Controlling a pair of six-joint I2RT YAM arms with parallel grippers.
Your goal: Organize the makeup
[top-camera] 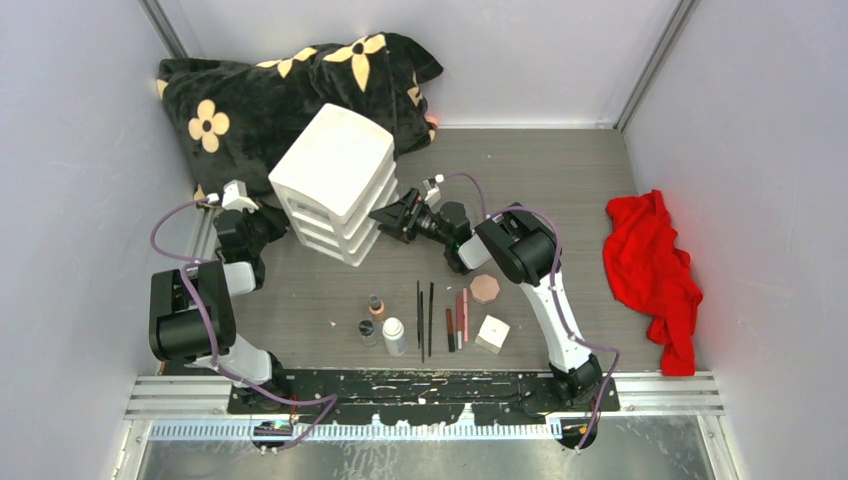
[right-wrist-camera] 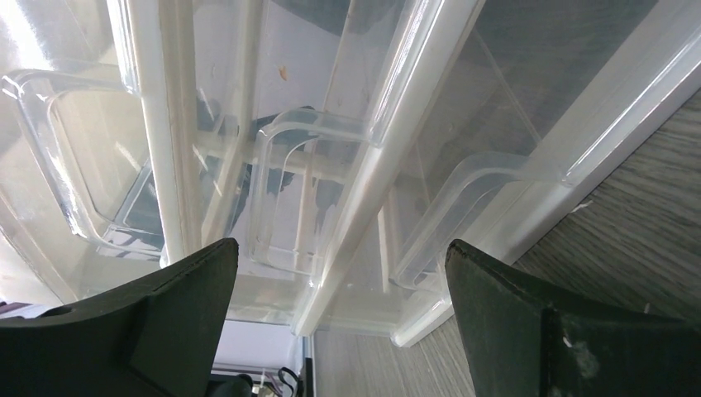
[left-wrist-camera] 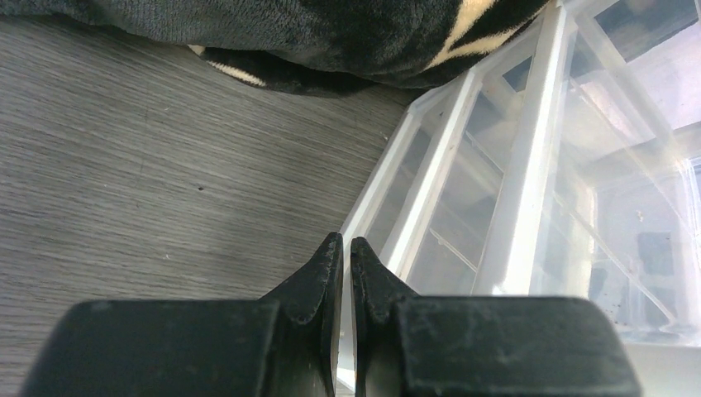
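Note:
A white drawer unit (top-camera: 332, 165) with clear drawers stands tilted across the upper middle. My right gripper (top-camera: 390, 215) is open at its right face; clear drawer handles (right-wrist-camera: 310, 124) show between and above the fingers. My left gripper is at the unit's left side, fingertips nearly together beside a white rail (left-wrist-camera: 517, 231); I cannot tell whether it holds anything. Makeup lies toward the front: bottles (top-camera: 395, 338), pencils (top-camera: 449, 328), a pink compact (top-camera: 485, 289) and a pale box (top-camera: 492, 334).
A dark flowered cushion (top-camera: 230, 110) fills the back left behind the unit. A red cloth (top-camera: 645, 270) lies at the right. The back right floor is clear. Walls enclose the sides.

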